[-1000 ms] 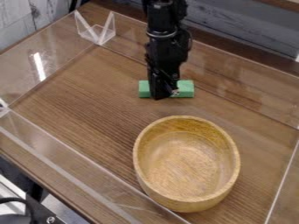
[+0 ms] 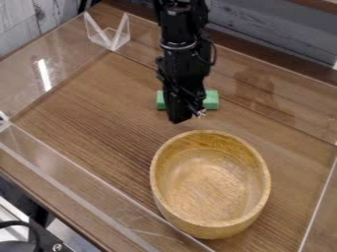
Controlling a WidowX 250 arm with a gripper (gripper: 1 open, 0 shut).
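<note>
The black robot arm reaches down from the top centre to its gripper [image 2: 178, 110], which is low over the wooden table. A green block [image 2: 207, 99] lies just behind the gripper, partly hidden by it. The gripper looks shut; whether anything is between its fingers cannot be made out. In front of it stands a large light-brown wooden round bowl [image 2: 211, 177].
The wooden table [image 2: 86, 128] is mostly clear on the left and at the right. A clear plastic bracket [image 2: 109, 34] stands at the back left. A black cable lies at the bottom left corner.
The gripper has moved slightly left and toward the front, nearer the bowl. The green block stays in about the same place.
</note>
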